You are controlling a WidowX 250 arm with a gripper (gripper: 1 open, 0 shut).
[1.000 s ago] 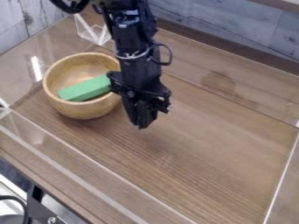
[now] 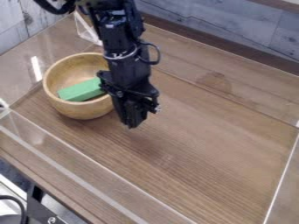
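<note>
The black robot arm hangs down from the top of the camera view, its gripper [image 2: 131,114] low over the wooden table, just right of a round tan bowl [image 2: 59,79]. Inside the bowl lies a green block [image 2: 79,89], partly hidden behind the arm. The fingers are dark and small, so I cannot tell whether they are open or shut, or whether anything is between them.
The table [image 2: 198,149] is clear to the right and in front of the bowl. Pale walls and edges border it at the back and right. A black cable [image 2: 12,206] lies at the lower left.
The arm and gripper have shifted slightly to the left, toward the bowl. The bowl and green block look unchanged.
</note>
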